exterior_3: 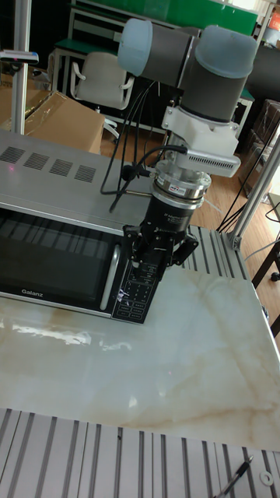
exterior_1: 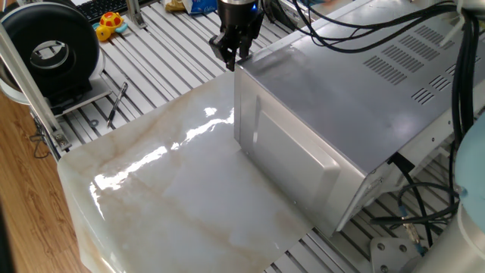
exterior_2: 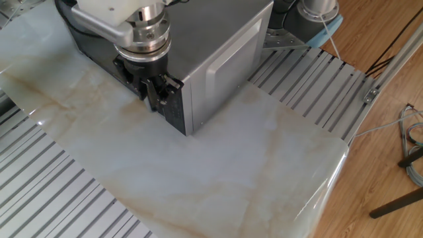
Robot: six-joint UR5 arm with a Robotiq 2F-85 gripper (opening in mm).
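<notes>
A silver microwave (exterior_1: 326,83) stands on a marbled sheet, its dark front door (exterior_3: 54,270) closed. The door's upright silver handle (exterior_3: 110,278) is just left of the black control panel (exterior_3: 137,290). My black gripper (exterior_3: 159,261) points down in front of the panel's upper part, right of the handle, and covers some of the buttons. From behind, the gripper (exterior_1: 233,62) shows close to the front top corner of the housing. In the second exterior view the gripper (exterior_2: 154,99) is beside the panel's face. Whether its fingertips touch the panel, or how far apart they are, cannot be made out.
The marbled sheet (exterior_2: 218,178) in front of and beside the microwave is bare. Black cables (exterior_1: 364,34) hang over the microwave's top. A yellow and orange toy (exterior_1: 111,26) and a pen (exterior_1: 117,104) lie off the sheet on the slatted table.
</notes>
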